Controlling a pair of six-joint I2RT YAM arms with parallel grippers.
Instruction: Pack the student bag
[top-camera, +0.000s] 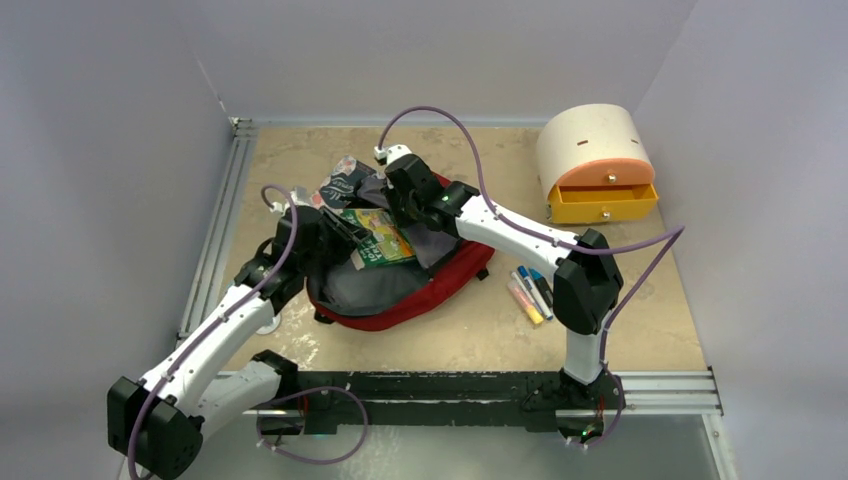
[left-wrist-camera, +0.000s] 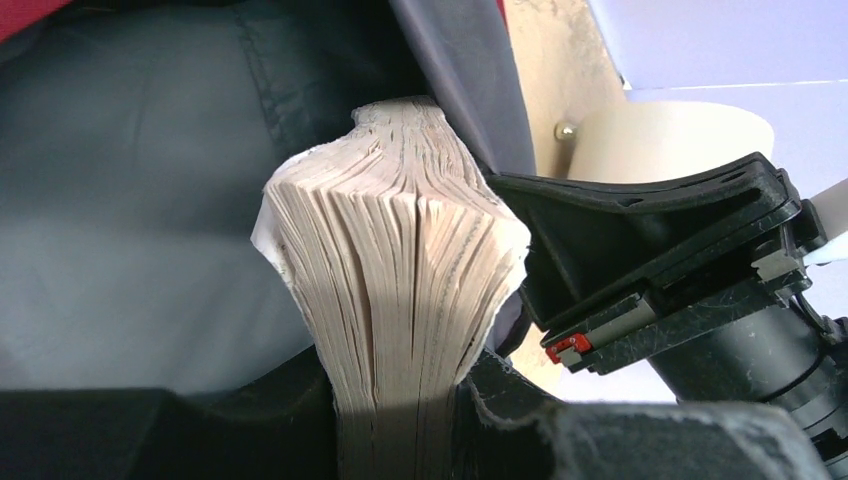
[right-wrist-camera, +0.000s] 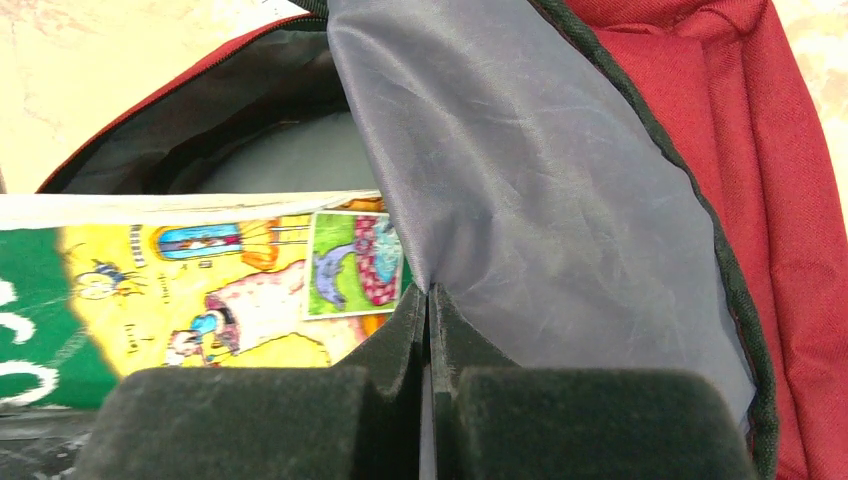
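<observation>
The red and grey bag (top-camera: 440, 296) lies open in the middle of the table. A thick green and yellow book (top-camera: 383, 240) is over its opening, its page edges facing the left wrist camera. My left gripper is shut on the book (left-wrist-camera: 400, 240), one finger on each side. In the right wrist view, my right gripper is shut on the edge of the bag's grey flap (right-wrist-camera: 540, 200) and keeps it pulled aside. The book's colourful cover (right-wrist-camera: 240, 290) reaches partly behind that flap. Its depth inside the bag cannot be made out.
Several markers (top-camera: 530, 293) lie right of the bag. A small drawer box (top-camera: 600, 160) with one yellow drawer pulled out stands at the back right. A dark patterned item (top-camera: 346, 183) lies behind the bag. Both grippers are close together over the bag.
</observation>
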